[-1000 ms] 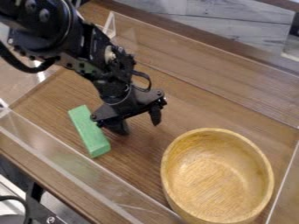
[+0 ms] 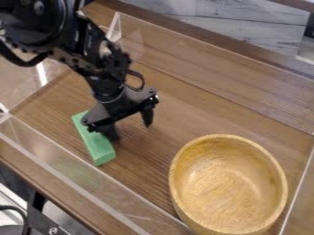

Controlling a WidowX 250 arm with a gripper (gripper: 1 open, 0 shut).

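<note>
My gripper (image 2: pixel 125 120), black, reaches down from the upper left and stands open just above the wooden table. Its left finger is over or against a green rectangular block (image 2: pixel 98 147) that lies lengthwise near the left front; whether they touch I cannot tell. The gripper partly covers the block's far end.
A large yellow bowl (image 2: pixel 229 184) occupies the front right of the table (image 2: pixel 221 92). The middle and back right are clear wood. A light wooden wall (image 2: pixel 245 23) runs along the back.
The gripper has shifted left over the last second, coming over the green block's far end. The block and bowl look unmoved.
</note>
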